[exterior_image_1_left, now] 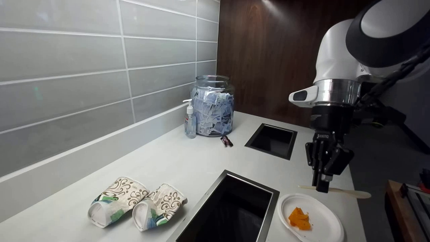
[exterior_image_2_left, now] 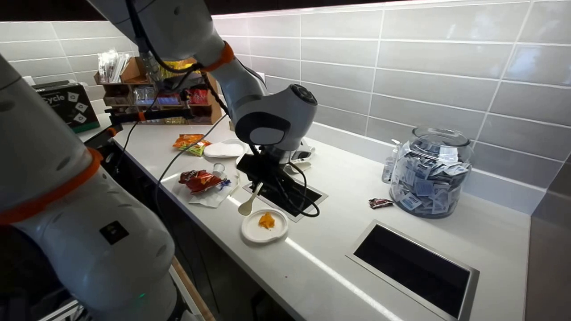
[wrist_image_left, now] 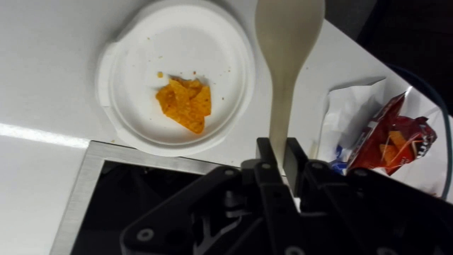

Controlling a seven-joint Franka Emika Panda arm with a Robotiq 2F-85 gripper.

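A pale spoon [wrist_image_left: 289, 34] is pinched by its handle in my gripper, which is shut on it, bowl pointing away from the fingers. In exterior view 1 the gripper [exterior_image_1_left: 322, 187] holds the spoon [exterior_image_1_left: 356, 193] roughly level above the counter, behind the plate as seen there. Orange chips [wrist_image_left: 187, 102] lie with some crumbs on the white plate [wrist_image_left: 127, 55], beside the spoon in the wrist view. Exterior view 2 shows the spoon [exterior_image_2_left: 247, 205] just off the rim of the plate [exterior_image_2_left: 251, 235], while the arm hides the fingers.
A torn red chip bag [wrist_image_left: 382, 140] lies on white paper near the counter edge. Dark framed openings [exterior_image_1_left: 238, 205] are set in the counter. Two patterned cups [exterior_image_1_left: 121, 197], a pump bottle [exterior_image_1_left: 190, 123] and a glass jar [exterior_image_1_left: 213, 109] stand clear of the gripper.
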